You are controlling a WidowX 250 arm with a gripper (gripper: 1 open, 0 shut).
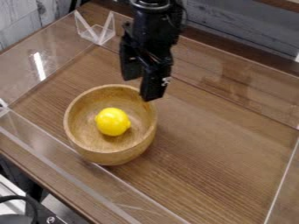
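Observation:
My black gripper (147, 86) hangs from the top centre of the camera view, open, just above the back right of a round wooden bowl (86, 138). A yellow ball-like object (114, 122) sits inside the bowl.
The wooden table (222, 157) is clear to the right and in front. A clear wire-like or plastic object (94, 24) stands at the back left. A black cable or object (17, 210) lies at the bottom left corner.

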